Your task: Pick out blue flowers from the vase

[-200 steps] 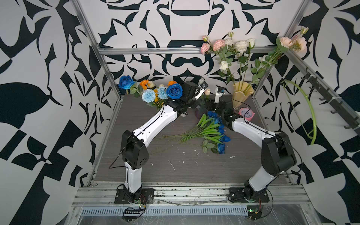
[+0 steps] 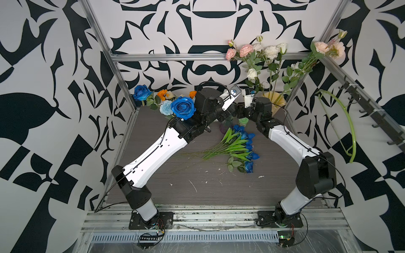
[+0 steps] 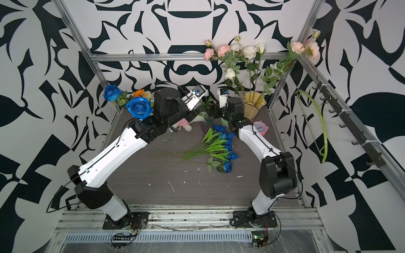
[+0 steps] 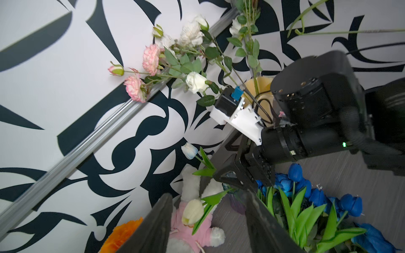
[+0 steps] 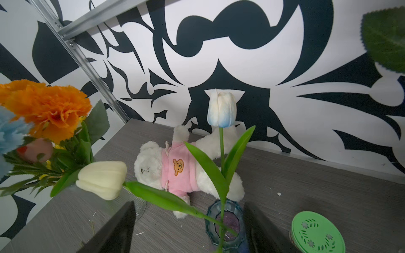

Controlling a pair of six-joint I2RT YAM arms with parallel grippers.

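Observation:
In the left wrist view my left gripper is open, near a cream tulip, with my right gripper beyond. In the right wrist view my right gripper has its fingers apart below a blue-tipped white tulip and a cream tulip, over a small glass vase. Blue flowers with long stems lie on the table under the arms. Large blue roses stand among mixed flowers at back left, partly hidden by the left arm.
A yellow vase of pink and white roses stands at back right, beside a pink clock. A plush toy and green lidded container are at the back. The front of the table is clear.
Both arms have shifted: the left arm's elbow has swung out to the left and its gripper slightly up, while the right forearm has risen and moved rightward.

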